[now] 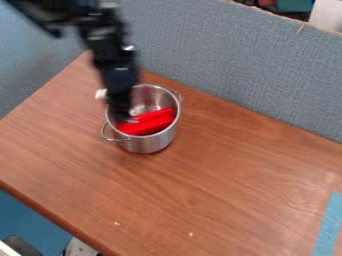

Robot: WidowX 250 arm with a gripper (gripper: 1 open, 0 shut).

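A steel pot [150, 140] with wire handles stands on the wooden table at the upper left. A red elongated object [147, 124] lies inside it. My dark gripper [118, 108] is over the pot's left part, motion-blurred, so whether it is open or shut is unclear.
The wooden table [227, 190] is bare to the right and front. A grey padded wall [254, 70] runs along the back. A blue strip [326, 220] lies at the right.
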